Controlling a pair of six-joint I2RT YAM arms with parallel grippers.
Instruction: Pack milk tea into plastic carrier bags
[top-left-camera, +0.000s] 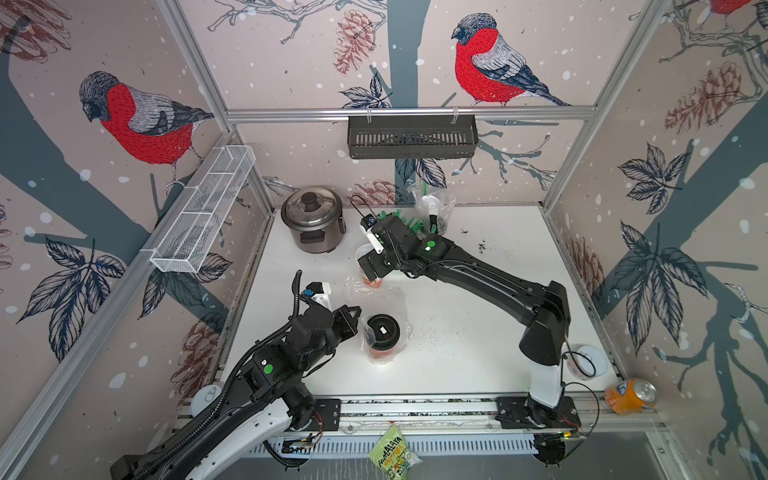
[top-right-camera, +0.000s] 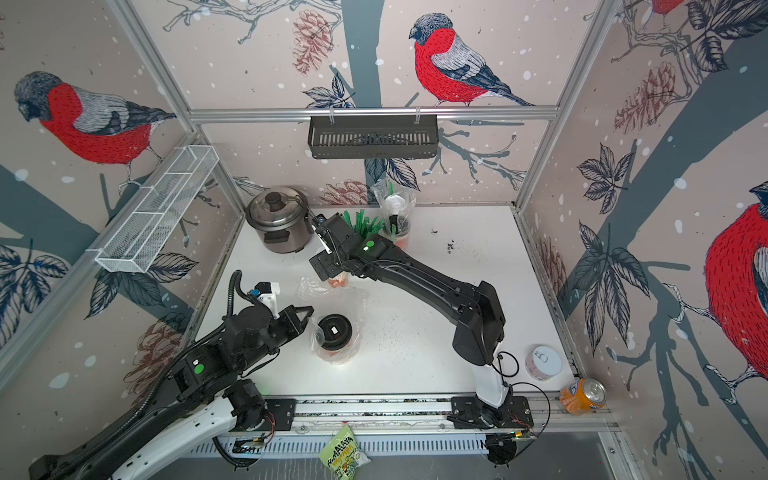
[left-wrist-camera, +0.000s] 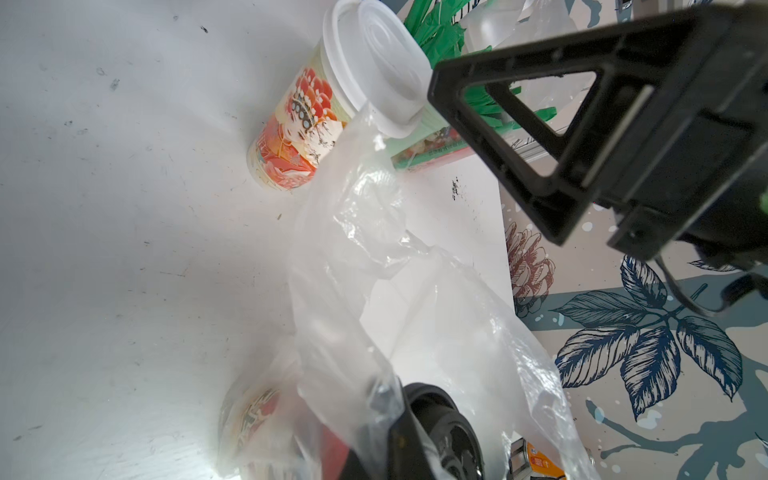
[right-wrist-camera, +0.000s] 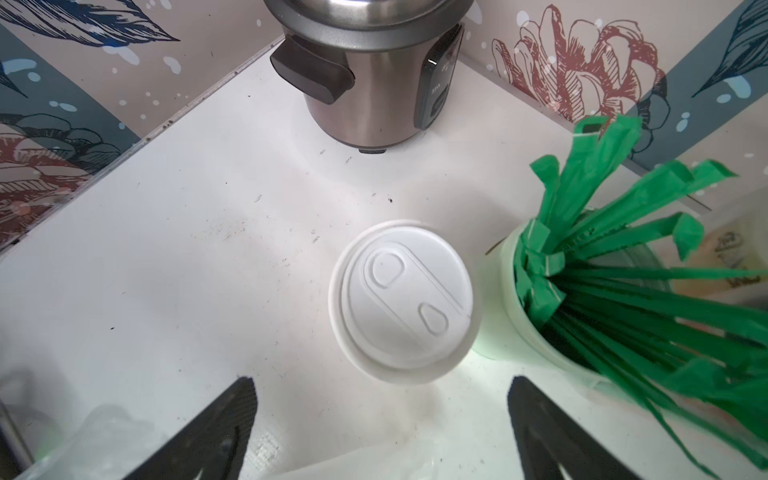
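Note:
A clear plastic bag (left-wrist-camera: 448, 320) holds a cup with a black lid (top-left-camera: 384, 328) on the table's near middle. My left gripper (top-left-camera: 352, 320) is shut on the bag's edge, which rises in crumpled folds in the left wrist view. My right gripper is part open above a printed milk tea cup (left-wrist-camera: 296, 128) with a white lid (right-wrist-camera: 400, 304), its fingers either side and nothing between them.
Green straws in a pale green holder (right-wrist-camera: 512, 320) stand just right of the white-lidded cup. A steel cooker (top-left-camera: 312, 236) is at the back left, another bagged cup (top-right-camera: 396, 216) at the back. The right table is clear but for a round white object near the front corner, with an orange can beside it.

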